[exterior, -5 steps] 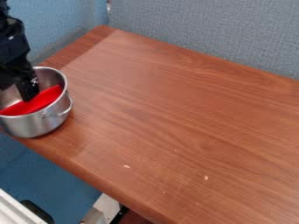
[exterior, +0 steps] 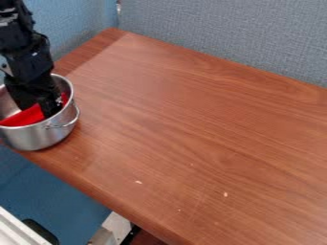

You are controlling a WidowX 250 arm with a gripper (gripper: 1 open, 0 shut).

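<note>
A steel pot (exterior: 44, 134) with a wire handle stands at the left edge of the wooden table. Inside it lies a flat red object (exterior: 21, 118). My black gripper (exterior: 42, 100) reaches down into the pot from the upper left, its lower end over the red object. Whether its fingers are open or shut on anything is too dark and hidden to tell.
Most of the table is bare wood. A blue-grey padded wall (exterior: 230, 33) runs along the back. Off the left edge, below, are a white frame and some dark items.
My gripper has shifted right and down within the pot, now covering more of the red object. The pot stays in place.
</note>
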